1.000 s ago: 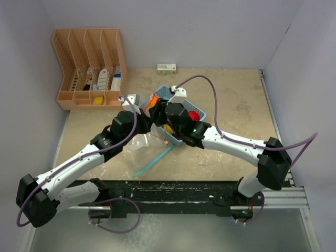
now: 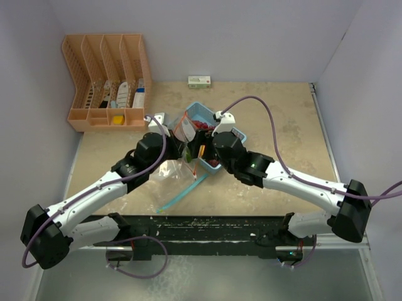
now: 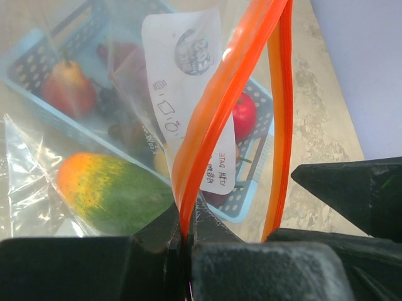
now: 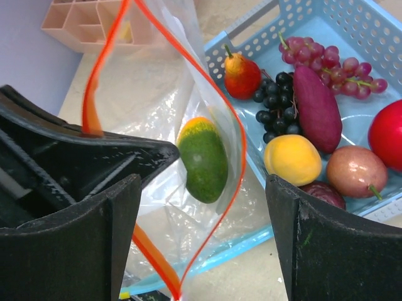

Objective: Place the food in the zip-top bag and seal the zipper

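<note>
The clear zip top bag (image 4: 151,94) stands with its orange-edged mouth spread open. Inside it lies a green and orange mango-like fruit (image 4: 204,164), visible in both wrist views. My left gripper is shut on the bag's orange rim (image 3: 217,119), which rises from between its fingertips. To the right of the bag mouth, my right gripper is open, with no food between its separated fingers. In the top view both grippers are close together over the bag, so their tips are partly hidden.
A blue basket (image 4: 242,28) right behind the bag holds grapes (image 4: 330,66), a purple sweet potato (image 4: 316,110), a yellow fruit (image 4: 292,159) and other food. The pink organizer (image 2: 107,78) stands back left, a small box (image 2: 199,81) at the back. Table space at right is clear.
My right gripper has moved right and slightly toward the front, away from the left one. The left arm shifted slightly right. The bag mouth shows more openly between them.
</note>
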